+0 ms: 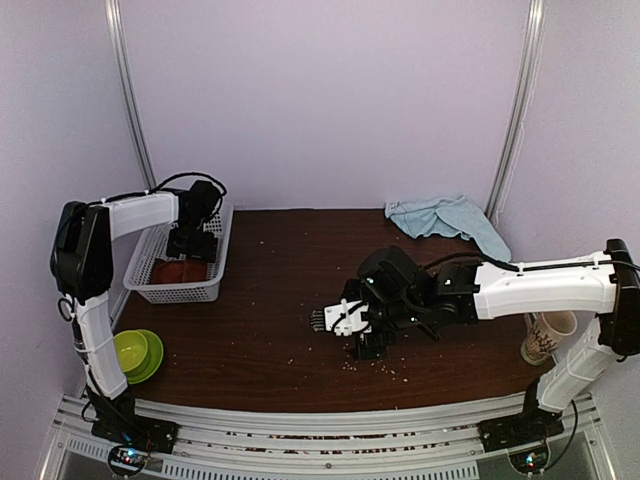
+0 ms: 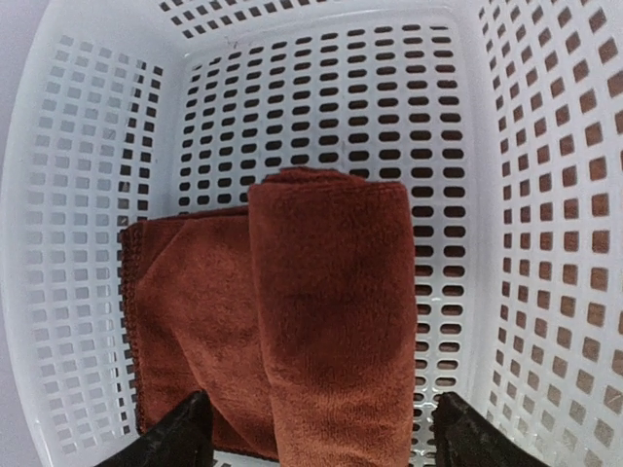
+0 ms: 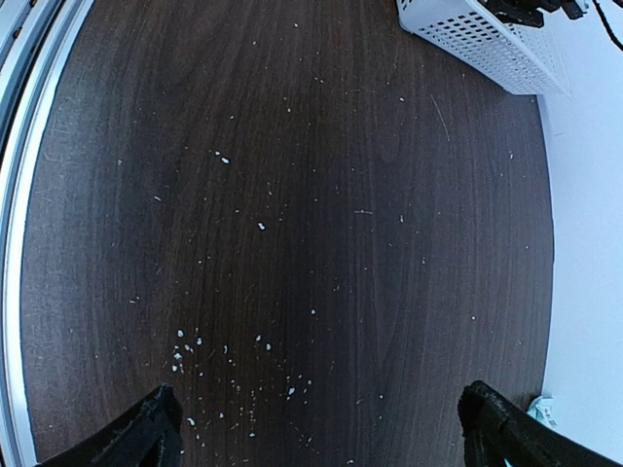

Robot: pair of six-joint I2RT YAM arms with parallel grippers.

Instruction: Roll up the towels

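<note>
Dark red towels lie in the white perforated basket (image 1: 170, 292) at the table's left: a folded towel (image 2: 333, 302) with another flatter red cloth (image 2: 195, 311) under or beside it. My left gripper hangs over the basket, fingers apart on either side of the folded towel's near part, with no visible grip on it. My right gripper stands open above the bare middle of the table (image 3: 311, 195), nothing between its fingers.
A light blue cloth (image 1: 445, 218) lies at the back right. A cup (image 1: 547, 336) stands at the right behind my right arm, and green bowls (image 1: 140, 352) at the front left. Small crumbs are scattered over the open table middle.
</note>
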